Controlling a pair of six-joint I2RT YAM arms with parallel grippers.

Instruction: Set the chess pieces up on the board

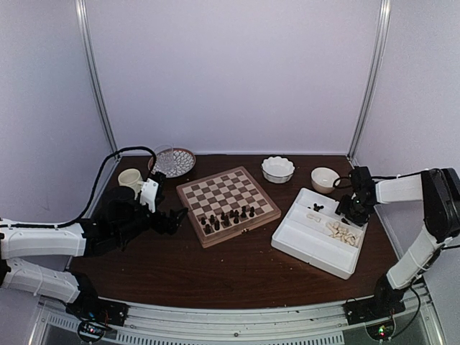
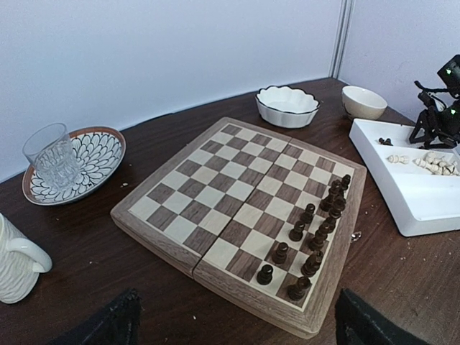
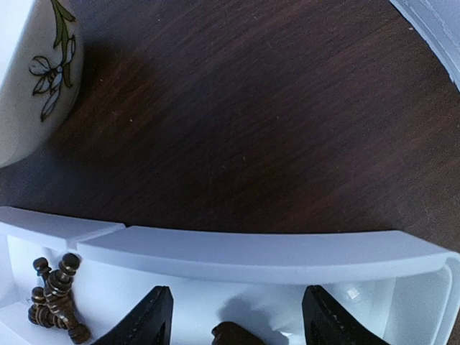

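The wooden chessboard (image 1: 227, 194) holds several dark pieces along its near side. My right gripper is over the far compartment of the white tray (image 1: 302, 237), fingers parted around a dark piece (image 3: 233, 335) at the bottom of the right wrist view. More dark pieces (image 3: 57, 295) lie to its left in that compartment; pale pieces (image 2: 435, 164) lie in the middle one. My left gripper (image 1: 172, 221) hangs open left of the board, nothing between its fingers.
A white bowl (image 1: 324, 180), a fluted bowl (image 1: 277, 169), a patterned plate (image 1: 185, 164) with a glass, and a mug (image 1: 130, 180) stand at the back and left. The near middle of the table is clear.
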